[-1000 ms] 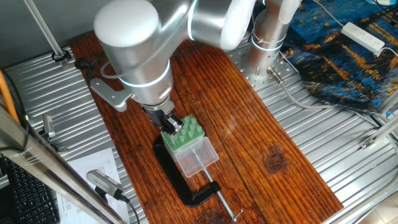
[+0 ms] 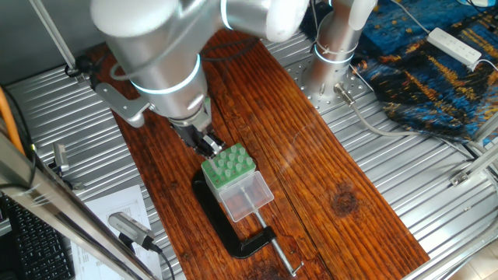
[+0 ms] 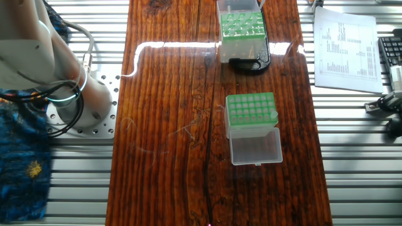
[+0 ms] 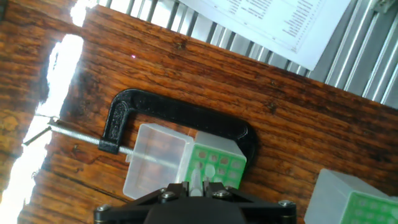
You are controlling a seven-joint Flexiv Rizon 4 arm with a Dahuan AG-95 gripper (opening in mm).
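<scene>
My gripper appears shut on a pale, translucent tube, which points away from the wrist camera. In exterior view 1 the gripper hangs at the back left edge of a green-topped rack, and the tube's lower end is hard to make out. That rack, its clear lid folded open, holds several pale tubes in its grid. A second green-topped rack stands apart on the board, one pale tube at its corner and its other visible holes seemingly empty.
A black C-clamp lies around the first rack, its screw running out past the lid. The second rack's clear lid is open. Much of the wooden board is bare. Paper lies beyond its edge.
In exterior view 1 the arm and gripper have shifted left, drawing back slightly from the rack's top. Racks, lid and clamp look unmoved.
</scene>
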